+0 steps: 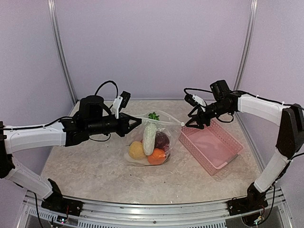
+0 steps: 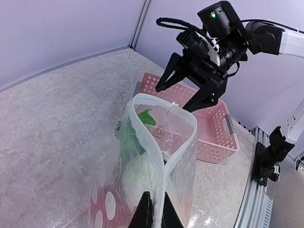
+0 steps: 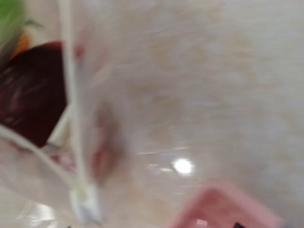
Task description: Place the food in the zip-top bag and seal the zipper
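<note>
A clear zip top bag (image 1: 172,138) stands mid-table, holding a pale elongated vegetable (image 1: 150,137), a yellow round food (image 1: 137,150), an orange one (image 1: 156,156), a dark purple one (image 1: 162,141) and some greens. My left gripper (image 1: 134,122) is shut on the bag's top edge, stretched to the right; in the left wrist view the white zipper strip rises from between its fingers. My right gripper (image 1: 192,121) stands open just beyond the bag's right corner, where a white tab (image 3: 84,204) shows. The blurred right wrist view shows the bag's mouth parted.
A pink basket (image 1: 213,151), empty, sits at the right beneath my right arm. The table (image 1: 85,171) is clear at left and front. Walls close in at back and sides.
</note>
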